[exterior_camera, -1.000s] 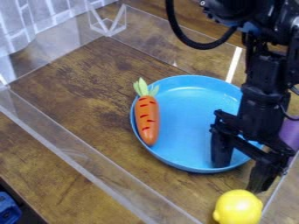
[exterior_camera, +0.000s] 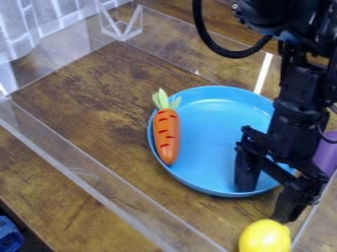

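Observation:
The black gripper hangs at the right over the blue bowl, its fingers apart and open, low near the bowl's front right rim. An orange toy carrot with green leaves lies in the bowl's left side. A yellow object, round at the visible end, sits at the bottom edge, just below the gripper.
A purple object is partly hidden behind the gripper at the right edge. Clear plastic edges border the wooden surface, which is bare on the left. A dark blue object lies at the bottom left corner.
The gripper has shifted very slightly; the bowl, carrot and yellow object look nearly the same.

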